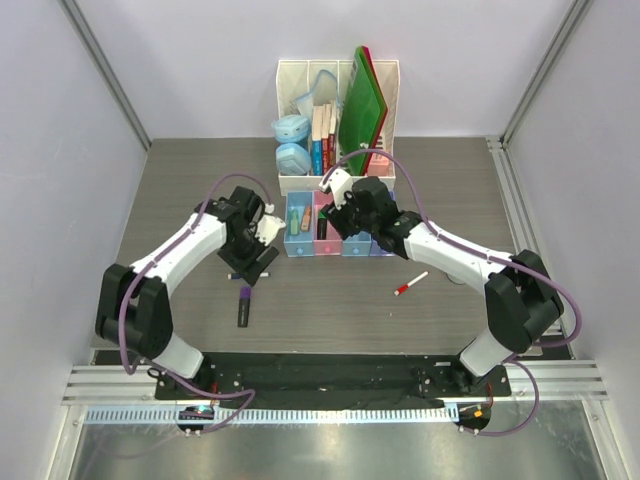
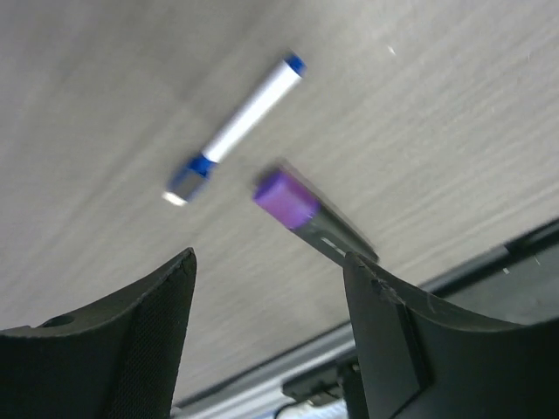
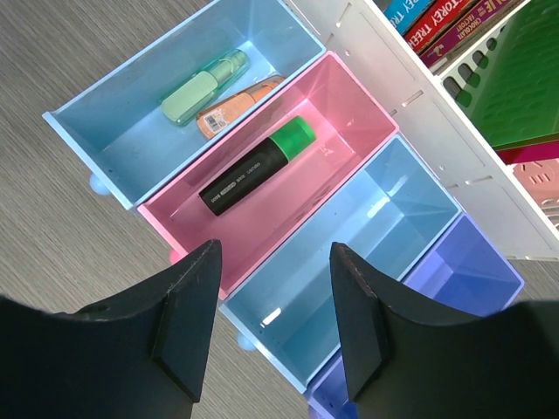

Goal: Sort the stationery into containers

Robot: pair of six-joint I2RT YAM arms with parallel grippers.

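On the table at left lies a black marker with a purple cap [image 1: 244, 306]; the left wrist view shows its purple cap [image 2: 286, 198] ahead of my left gripper. Beside it is a white marker with blue ends [image 2: 255, 110]. The left gripper stands open, nothing between its fingers. My right gripper is open and empty above the bins. In the pink bin [image 3: 349, 100] rests a black marker with a green cap [image 3: 253, 166]. One blue bin [image 3: 113, 109] holds a green highlighter [image 3: 204, 85] and an orange one [image 3: 238, 106]. A red-and-white marker [image 1: 411, 283] lies at right.
Behind the bins stands a white rack [image 1: 290, 90] with books [image 1: 324, 138], blue pouches [image 1: 292, 158] and a green folder [image 1: 362, 110]. Another blue bin [image 3: 306, 262] and a purple bin [image 3: 472, 271] look empty. The table's front middle is clear.
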